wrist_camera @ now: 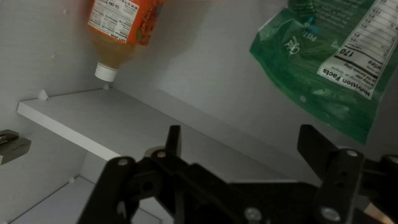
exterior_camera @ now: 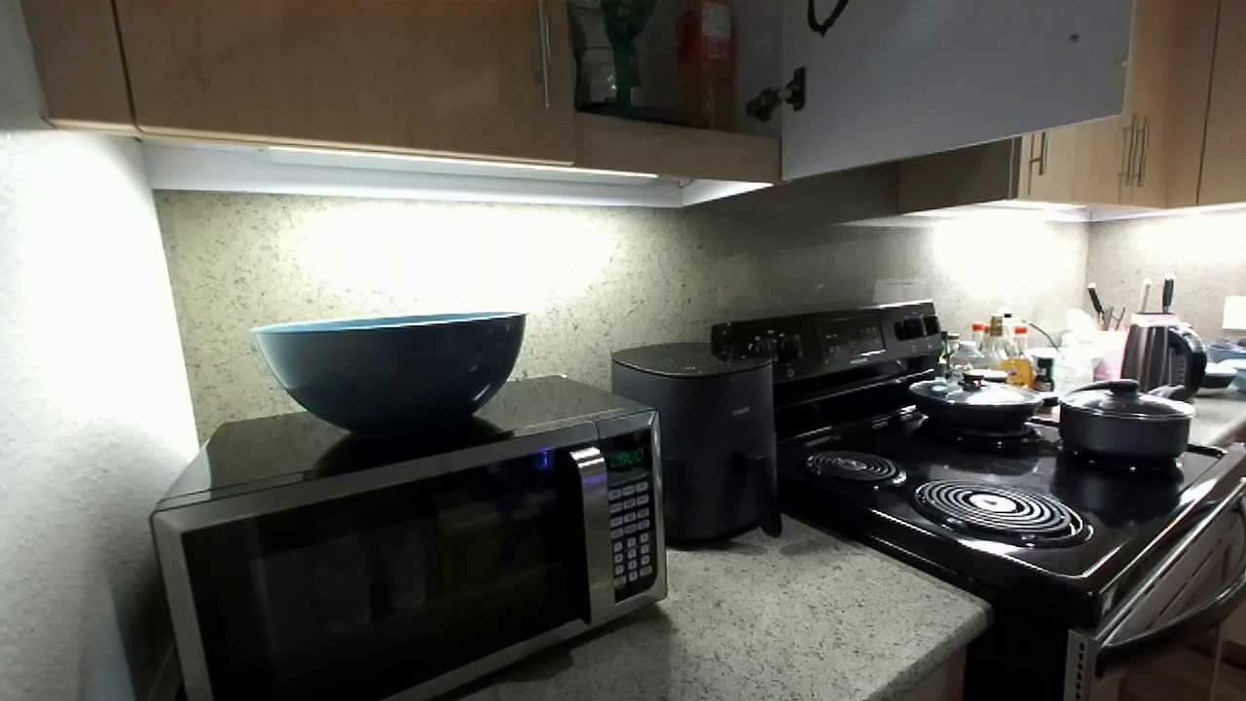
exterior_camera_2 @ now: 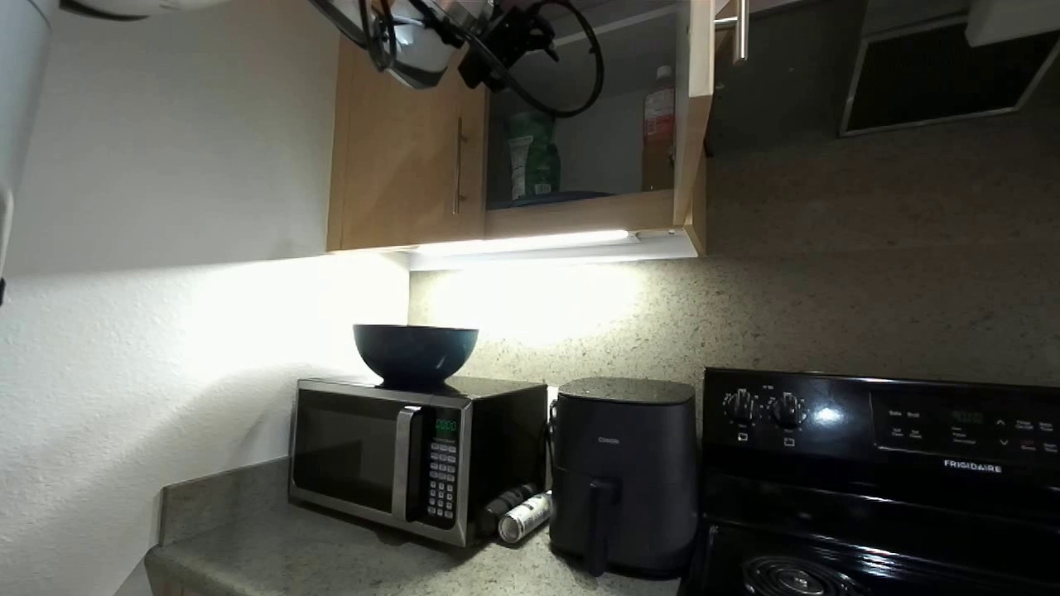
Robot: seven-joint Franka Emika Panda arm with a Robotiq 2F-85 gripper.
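Note:
Inside the open upper cabinet, the wrist view shows a green bag (wrist_camera: 317, 74) with a nutrition label and an orange-labelled bottle (wrist_camera: 117, 22) with a white cap, both upside down in this view. My gripper is open, its two dark fingers wide apart and nothing between them. The bag lies beyond the right finger, the bottle farther off to the upper left. From the front, in exterior view 2, the bag (exterior_camera_2: 533, 154) stands at the cabinet's left and the bottle (exterior_camera_2: 658, 109) at its right. The arm hangs before the cabinet there; its fingertips are hard to make out.
The cabinet door (exterior_camera: 958, 76) stands open to the right. A shelf (wrist_camera: 123, 119) crosses the wrist view. Below are a microwave (exterior_camera_2: 383, 457) with a blue bowl (exterior_camera_2: 415, 353) on top, an air fryer (exterior_camera_2: 626, 477) and a stove (exterior_camera: 993, 514).

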